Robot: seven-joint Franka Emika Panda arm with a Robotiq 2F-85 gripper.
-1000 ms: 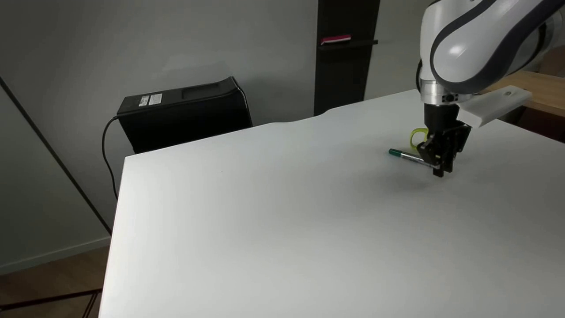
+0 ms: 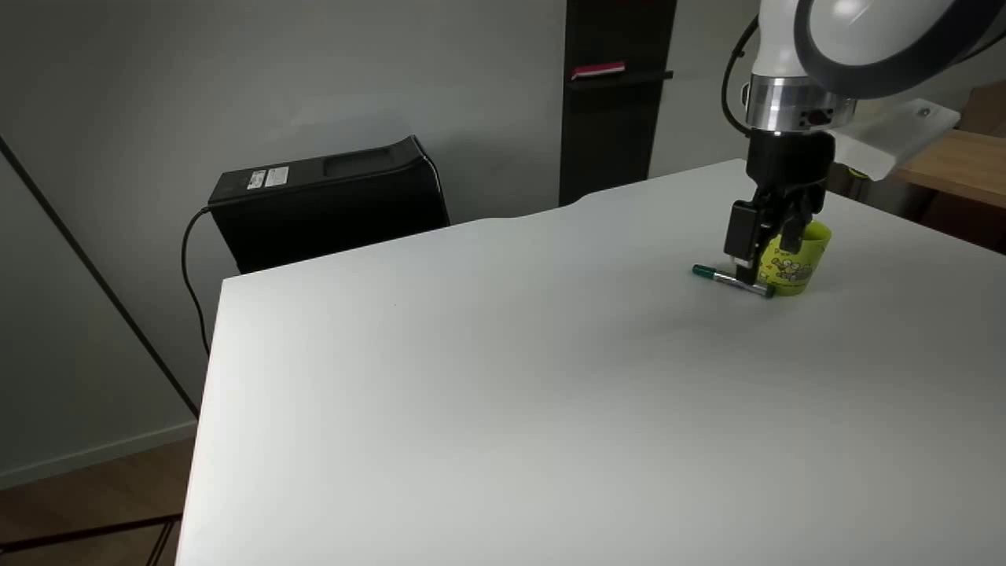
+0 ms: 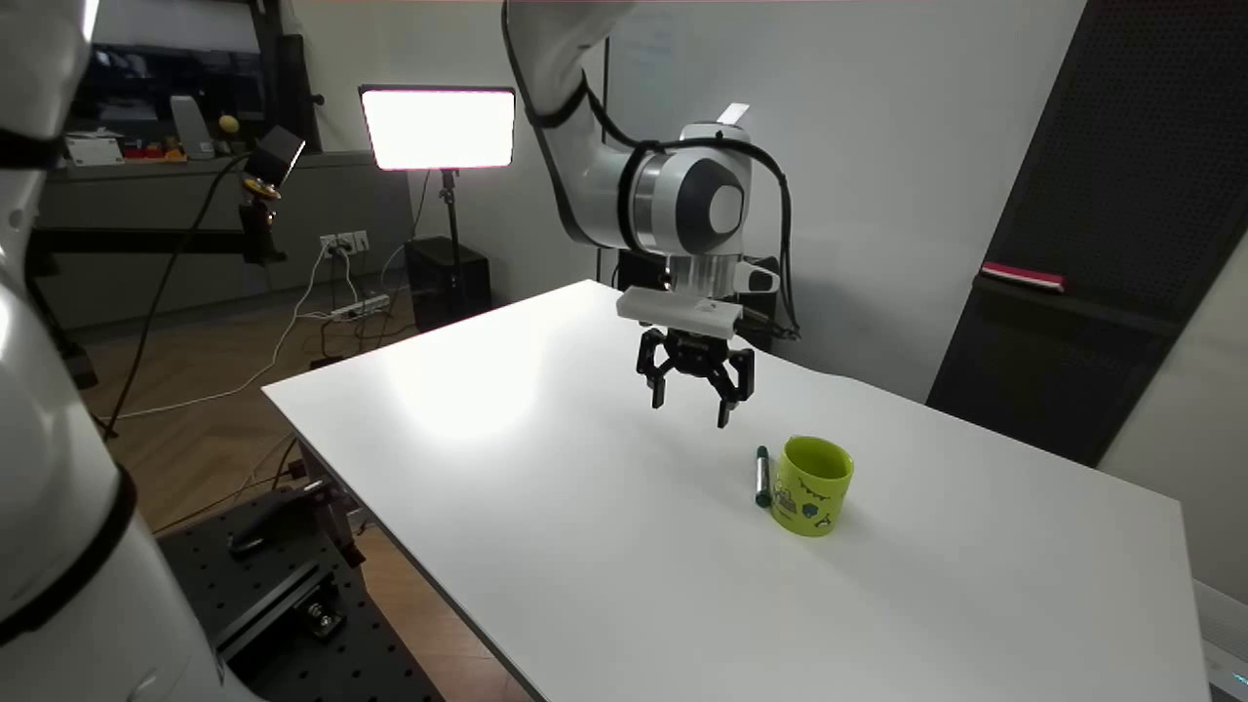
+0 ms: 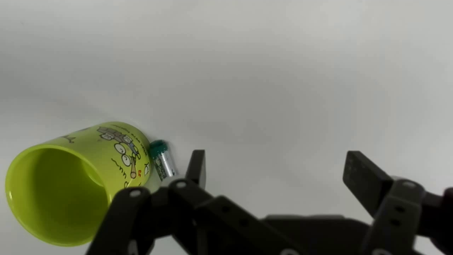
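A yellow-green cup (image 3: 810,491) with cartoon prints stands upright on the white table. Beside its base lies a marker (image 3: 762,478) with green ends; whether they touch is unclear. My gripper (image 3: 692,406) hangs above the table, open and empty, off to the left of both in exterior view 2. In the wrist view, the cup (image 4: 63,191) and one end of the marker (image 4: 164,159) are at lower left, outside the wide gap of my gripper. The left finger hides the rest of the marker. In exterior view 1 my gripper (image 2: 769,253) partly covers the cup (image 2: 792,269).
Much of the white table (image 2: 453,396) is bare. A black box-like device (image 2: 330,193) stands beyond its edge, and a lit panel lamp (image 3: 439,129) is farther back. Part of my own white arm (image 3: 70,526) fills the left side of exterior view 2.
In exterior view 1, my gripper has risen and shifted left, but still partly covers the cup. More of the cup's body shows, while its handle is now hidden. The marker appears unmoved.
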